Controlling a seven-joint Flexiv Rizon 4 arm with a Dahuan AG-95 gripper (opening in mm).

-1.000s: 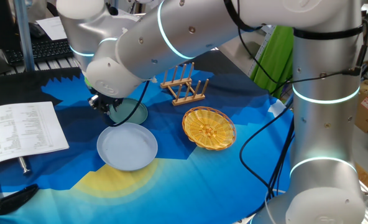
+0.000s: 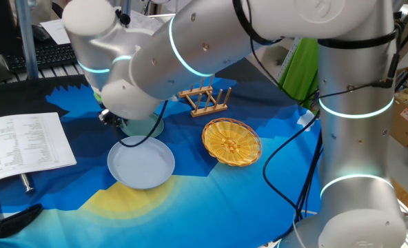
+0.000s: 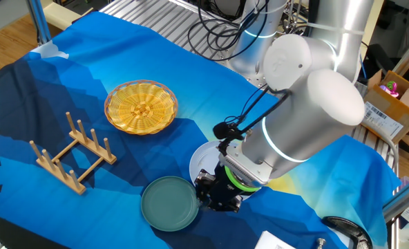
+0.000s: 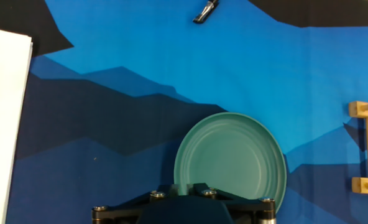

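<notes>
A green plate lies flat on the blue patterned cloth, and a pale plate lies close beside it. In the wrist view the green plate sits just right of centre, its lower edge partly behind my gripper. The fingertips look drawn together, with nothing visible held. In exterior view 2 my gripper hangs over the side of the green plate nearest the pale plate, covering part of both. The arm hides most of the gripper in exterior view 1; height above the plates is hard to judge.
A wooden rack with upright pegs and a round wicker basket stand on the cloth apart from the plates. Printed papers lie at the left in exterior view 1. Open cloth surrounds the basket.
My arm's wrist end has shifted slightly down and to the right in exterior view 1, covering more of the green plate. Plates, basket and rack have stayed put.
</notes>
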